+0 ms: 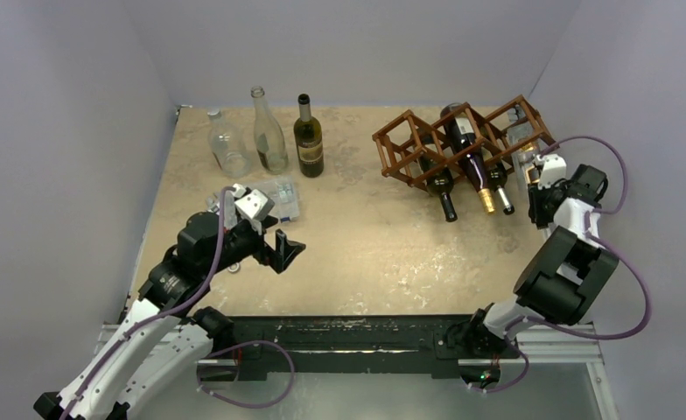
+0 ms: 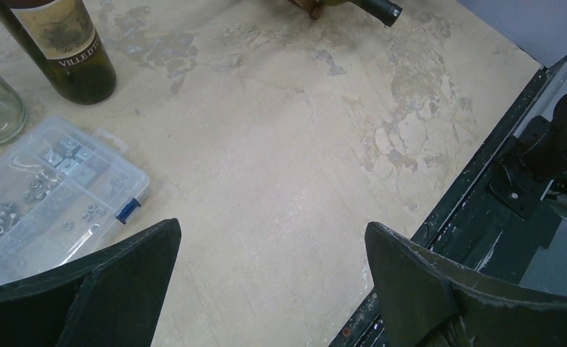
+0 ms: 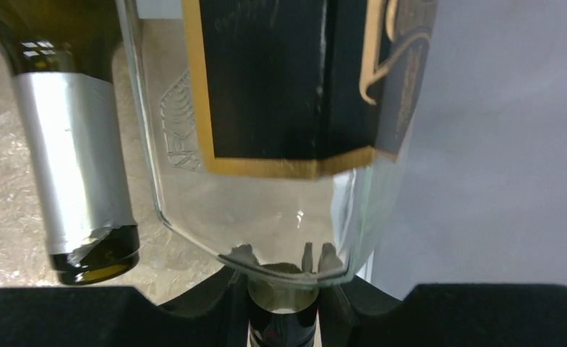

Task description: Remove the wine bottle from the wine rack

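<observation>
A clear square-shouldered bottle [image 1: 526, 157] with a black, gold-edged label [image 3: 280, 87] pokes out of the right end of the wooden wine rack [image 1: 464, 107]. My right gripper is shut on its neck, one finger on each side. The bottle's back end is still within the rack's right cell in the top view. Three dark wine bottles also lie in the rack, among them one with a gold neck [image 1: 474, 164]. My left gripper [image 1: 285, 252] hangs open over the left part of the table, nothing between its fingers.
A silver-necked bottle [image 3: 78, 159] lies close left of the held one. The right wall [image 3: 497, 144] is near on the other side. Three bottles, one a green bottle [image 1: 309, 144], stand at the back left, behind a clear parts box [image 2: 56, 195]. The table's middle is free.
</observation>
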